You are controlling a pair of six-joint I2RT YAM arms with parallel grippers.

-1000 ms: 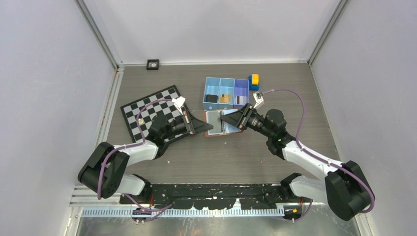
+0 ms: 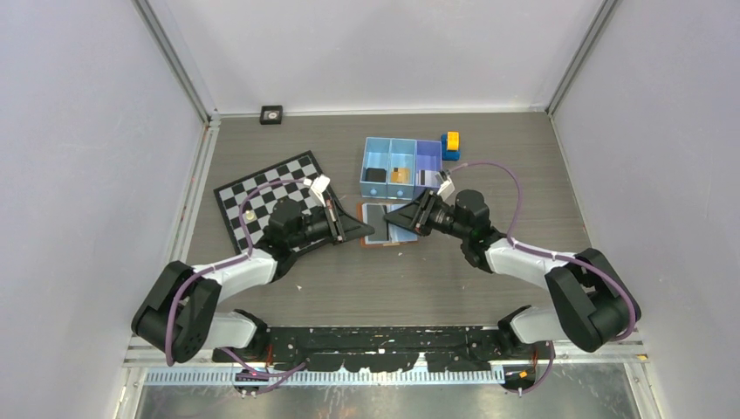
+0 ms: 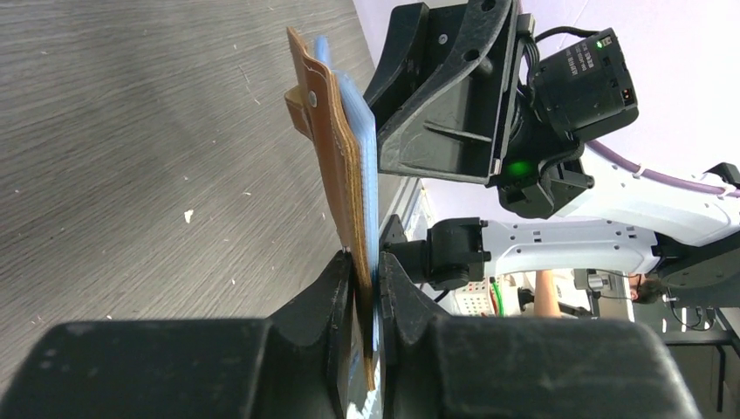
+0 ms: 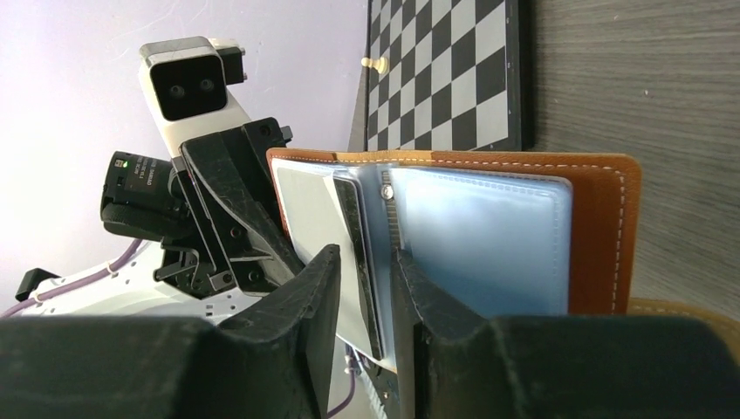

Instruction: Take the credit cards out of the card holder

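Observation:
The brown leather card holder [image 2: 375, 242] lies spread open between both arms, with clear bluish sleeves [image 4: 480, 236] inside. My left gripper is shut on the holder's left side, which shows edge-on between its fingers. At the middle of the holder, my right gripper has its fingers apart around a raised white page or card [image 4: 318, 209] with a dark strip [image 4: 359, 253] along its edge. Whether that piece is a loose card or one in a sleeve, I cannot tell. The lower fingertips are partly hidden in the right wrist view.
Just behind the holder stands a blue and purple divided box [image 2: 375, 148] with small items inside. A chessboard [image 2: 262, 188] lies to the left, close to the left arm. A yellow and blue toy [image 2: 452, 144] sits behind right. The table's front is clear.
The right gripper has moved left a little across the holder, and its arm has drawn inward. The holder and left gripper have shifted slightly left.

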